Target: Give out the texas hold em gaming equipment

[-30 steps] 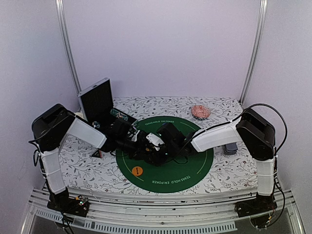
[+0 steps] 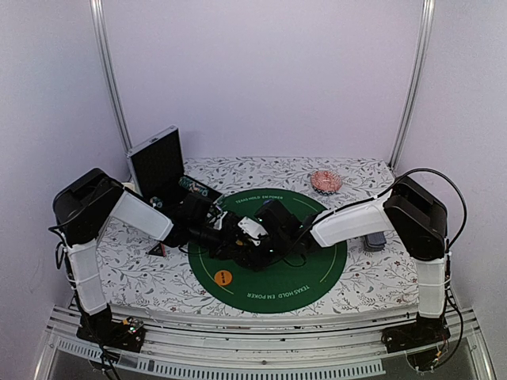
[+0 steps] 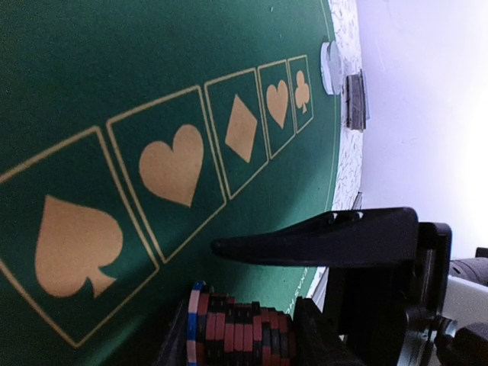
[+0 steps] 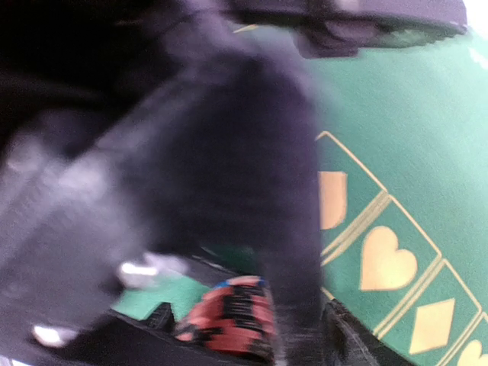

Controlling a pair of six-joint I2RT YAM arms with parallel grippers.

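A row of red and black poker chips with blue ones at one end [image 3: 240,332] shows at the bottom of the left wrist view, with my left gripper shut on it. Over the middle of the green mat [image 2: 269,297], both grippers meet closely in the top view, where the arms hide the chips. In the right wrist view, the blurred left gripper covers much of the picture. My right gripper stands partly open, its fingertips apart on either side of the chips [image 4: 240,316]; whether they touch the chips cannot be told.
An open black case [image 2: 157,162] stands at the left, beyond the left arm. An orange disc [image 2: 223,277] lies on the mat's front left. At the right are a red-and-white round item [image 2: 325,182] and a dark card deck [image 2: 374,241]. The mat's front is clear except for the orange disc.
Both arms look almost unmoved in the top view. Any small finger motion is hidden there.
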